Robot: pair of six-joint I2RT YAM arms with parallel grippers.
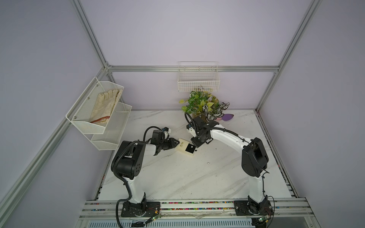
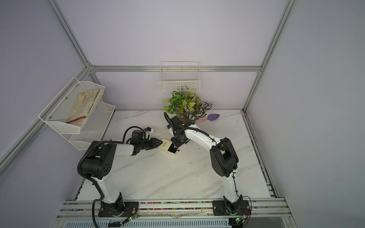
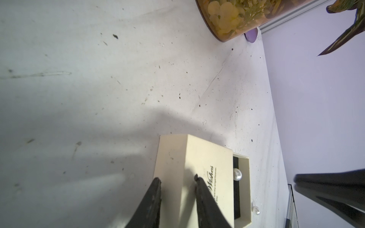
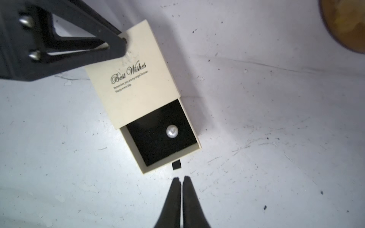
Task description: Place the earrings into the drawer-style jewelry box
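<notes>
The cream jewelry box (image 4: pixel 136 83) lies on the table with its drawer partly out, showing a black lining (image 4: pixel 155 144). One pearl earring (image 4: pixel 172 131) rests in that drawer. Another small earring (image 1: pixel 208 163) lies on the bare table in front and to the right. My left gripper is shut on the box's closed end, its fingers straddling the cover. Over the table beyond the drawer's pull tab (image 4: pixel 176 164) hovers my right gripper; its fingertips are close together with a sliver of gap, nothing seen between them.
A potted plant (image 1: pixel 203 104) stands at the back, a purple spatula (image 1: pixel 227 117) beside it. White wire baskets hang on the left (image 1: pixel 98 129) and back wall (image 1: pixel 198 81). The front of the table is otherwise clear.
</notes>
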